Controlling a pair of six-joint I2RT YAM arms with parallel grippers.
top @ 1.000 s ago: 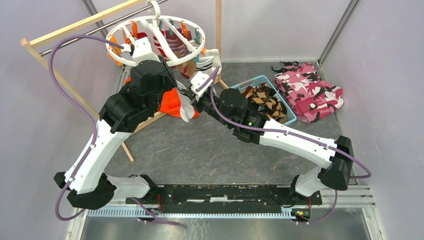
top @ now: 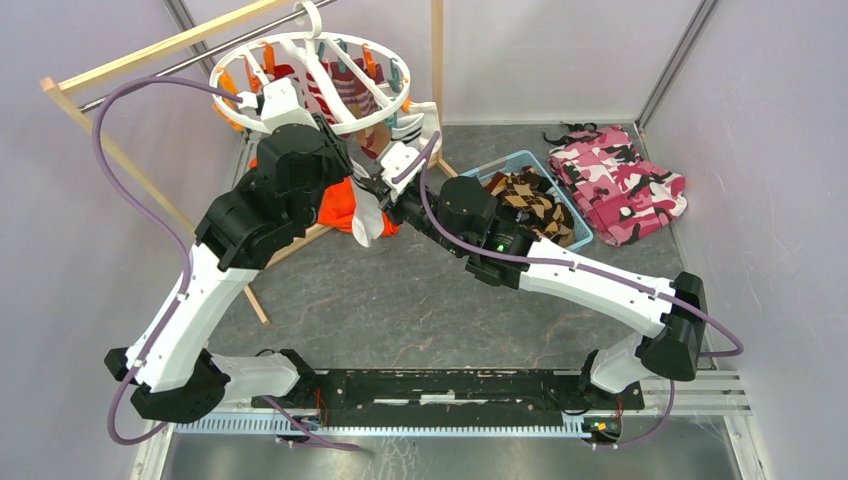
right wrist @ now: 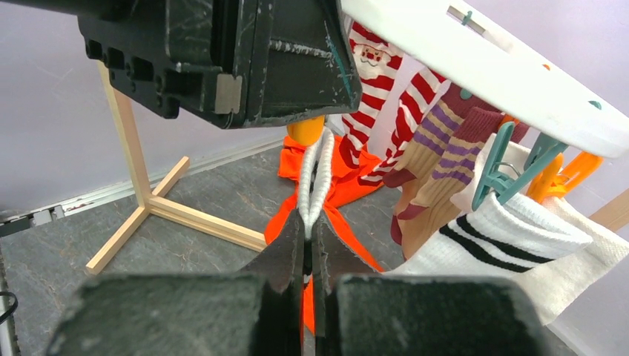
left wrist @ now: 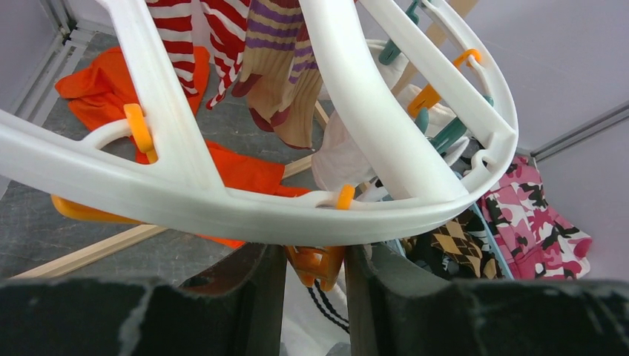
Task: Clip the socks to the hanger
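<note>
The round white hanger (top: 348,127) hangs at the upper left of the top view. At its near rim, my left gripper is shut on an orange clip (left wrist: 319,259). Just below, a white sock (right wrist: 316,174) rises in a folded edge from my right gripper, which is shut on it. The fold's upper end is right under the clip's orange tip (right wrist: 305,130); whether it lies inside the clip is hard to tell. The sock's lower part (top: 367,220) dangles beneath the grippers in the top view.
Striped socks (right wrist: 441,159) and a white sock with black bands (right wrist: 512,237) hang from other clips. Orange cloth (left wrist: 245,172) lies on the floor by the wooden stand (right wrist: 208,222). A blue basket (top: 572,205) and a pink camouflage bag (top: 620,185) stand right.
The left arm has shifted only slightly, and the dangling sock has swung a little to the left. The right arm looks nearly still; both grippers stay close together below the rim.
</note>
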